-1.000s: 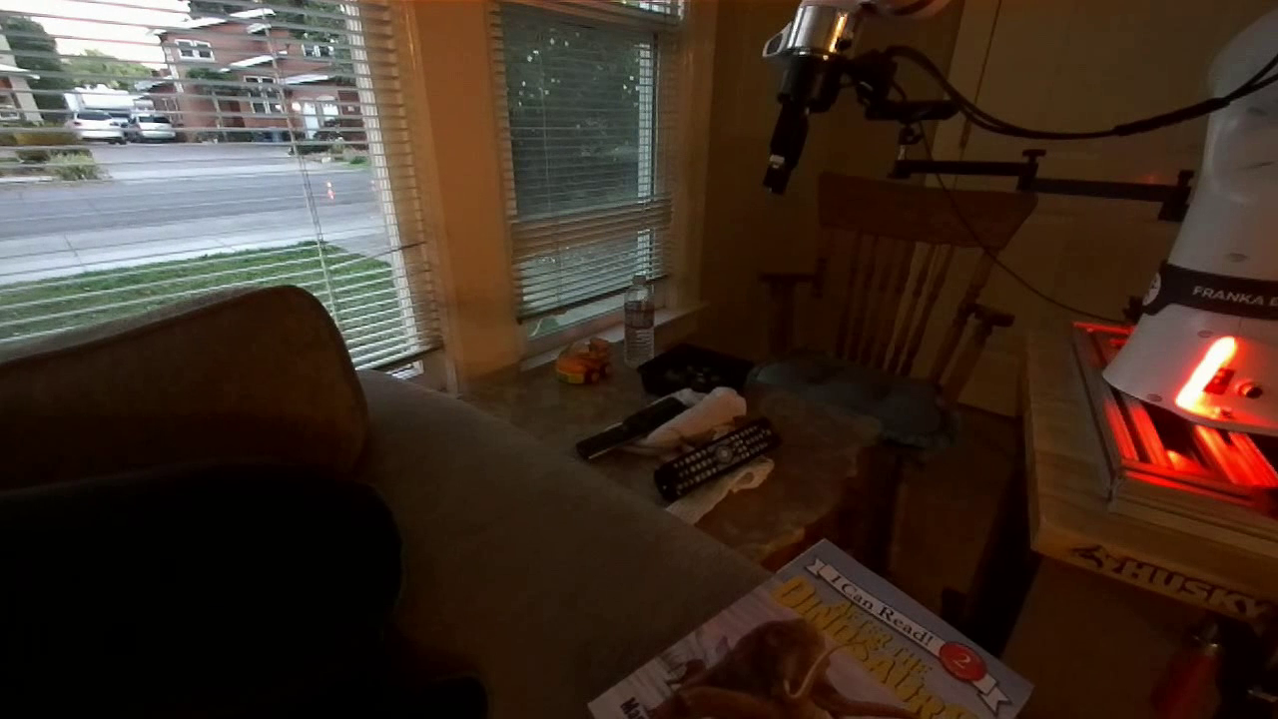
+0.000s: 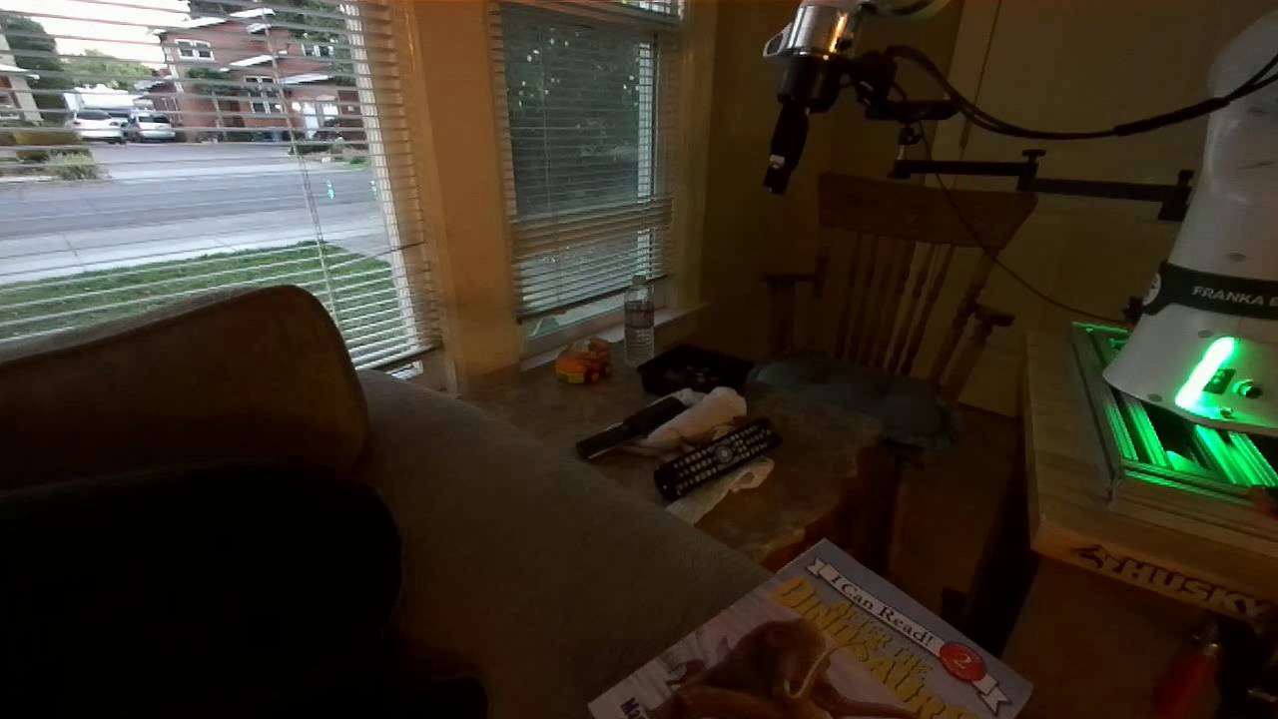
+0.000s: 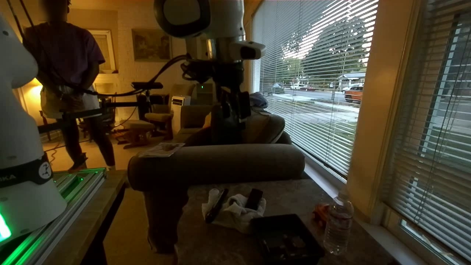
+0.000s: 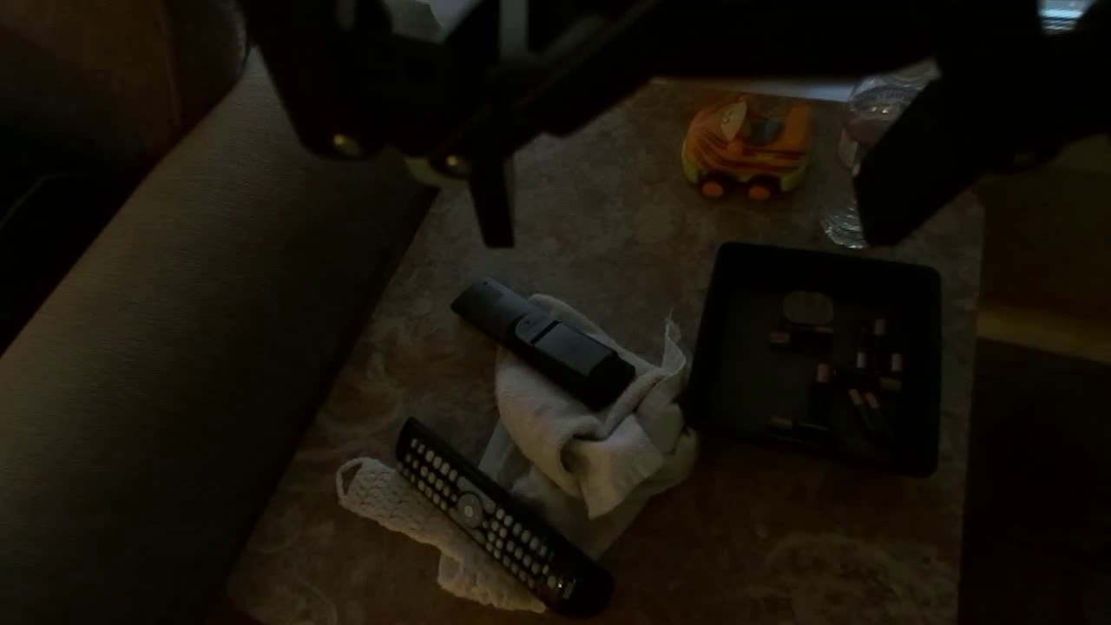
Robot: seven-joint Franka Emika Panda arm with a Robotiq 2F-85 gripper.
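Observation:
High above the small table, my gripper stands open, its two dark fingers wide apart and nothing between them. In exterior view 2 the gripper (image 3: 234,117) hangs well clear of everything below. A dark remote or handset (image 4: 552,344) rests face down on a crumpled white cloth (image 4: 583,448). Closer to the bottom of the wrist view, a long black remote (image 4: 479,516) lies buttons up across a crocheted strip (image 4: 401,510). A black tray (image 4: 719,344) with several batteries sits at their right. An orange toy car (image 4: 745,146) is near the window.
Beside the toy stands a clear water bottle (image 3: 338,227), tall on the table (image 3: 282,201). The sofa arm (image 3: 229,163) borders the table, with a dinosaur book (image 2: 827,647) on it. A wooden chair (image 2: 923,204) stands behind. A person (image 3: 66,57) is across the room.
The light at the robot's base has turned from red to green. Arm, gripper and table objects look unmoved.

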